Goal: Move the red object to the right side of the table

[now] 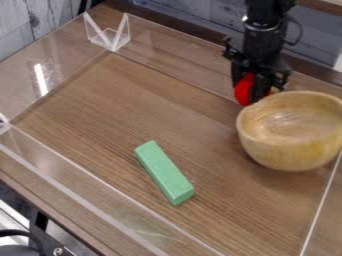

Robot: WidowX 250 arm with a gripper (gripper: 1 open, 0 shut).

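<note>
The red object (245, 91) is at the upper right of the camera view, just beside the left rim of the wooden bowl (325, 103). Directly above it, my dark gripper (243, 76) reaches down from the far edge of the table and is shut on it. The fingers hide the upper part of the red object. Whether its underside touches the table is hard to tell.
A green block (164, 173) lies on the front middle of the wooden table (100, 105). At the far left stands a clear V-shaped plastic piece (108, 33). The left of the table is otherwise bare.
</note>
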